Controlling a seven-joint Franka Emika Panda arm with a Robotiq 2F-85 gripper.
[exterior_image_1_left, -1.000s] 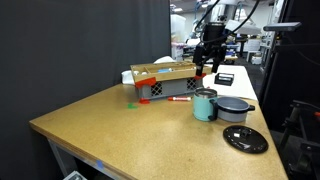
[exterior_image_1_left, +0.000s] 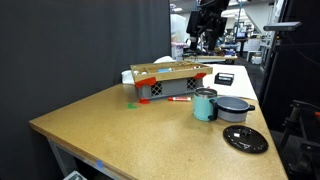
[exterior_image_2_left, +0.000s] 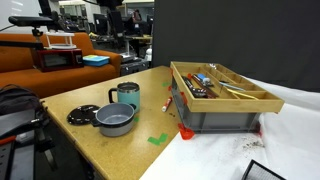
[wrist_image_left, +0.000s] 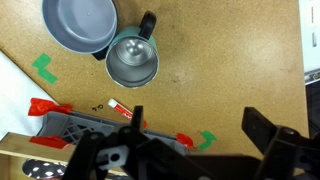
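Observation:
A teal mug (exterior_image_1_left: 203, 106) with a black handle stands upright on the wooden table, close beside a grey pot (exterior_image_1_left: 236, 109). From above, in the wrist view, the inside of the mug (wrist_image_left: 132, 62) looks empty, and so does the pot (wrist_image_left: 80, 20). A black round disc (exterior_image_1_left: 245, 138) lies flat near the table's front right. High above the table hangs my gripper, open, its fingers wide apart with nothing held between them. It is clear of the mug and the pot.
Behind the mug, a large grey box (exterior_image_2_left: 220, 121) carries a wooden tray (exterior_image_2_left: 268, 104) of tools. A red marker (wrist_image_left: 121, 107) lies between mug and box, with green tape (exterior_image_2_left: 157, 140) on the table. The table's left half (exterior_image_1_left: 100, 125) is free.
My arm has risen steadily, from just above and behind the mug to near the top of exterior view 1. The mug, pot and disc have not moved.

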